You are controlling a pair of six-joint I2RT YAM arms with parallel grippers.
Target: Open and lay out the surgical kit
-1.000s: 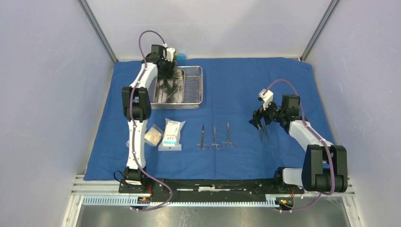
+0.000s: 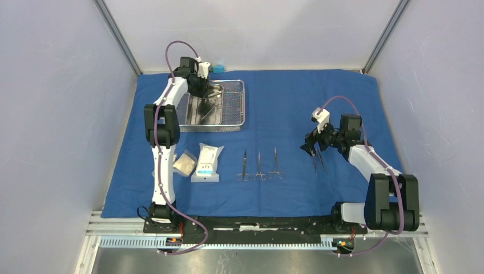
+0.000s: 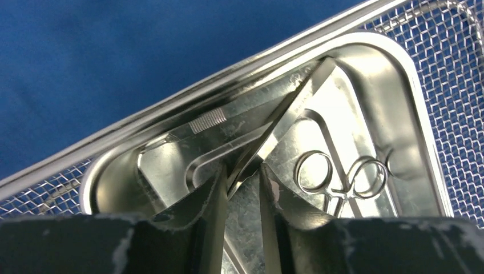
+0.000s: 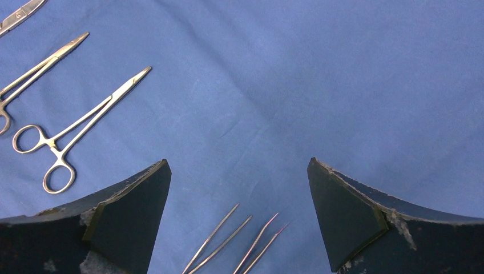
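Observation:
At the upper left of the top view, my left gripper (image 2: 204, 98) reaches down into the metal tray (image 2: 219, 114). In the left wrist view, the fingers of the left gripper stand part open, and the near end of a flat steel instrument (image 3: 291, 117) lies between them. A gap shows, and firm contact cannot be made out. Another instrument with a ribbed grip (image 3: 208, 121) lies along the tray wall, and a ring-handled tool (image 3: 338, 191) is partly hidden by the gripper. My right gripper is wide open, empty, above two tweezers (image 4: 220, 242).
A wire basket (image 2: 233, 103) surrounds the tray. On the blue cloth (image 2: 279, 114) lie three ring-handled instruments in a row, the rightmost being a clamp (image 2: 276, 164). A white packet (image 2: 207, 162) and a beige pouch (image 2: 185, 164) sit near the left arm. The cloth's upper middle is free.
My left gripper has moved slightly left and toward the front within the tray, and a bright instrument now shows beside it. The right arm has stayed still.

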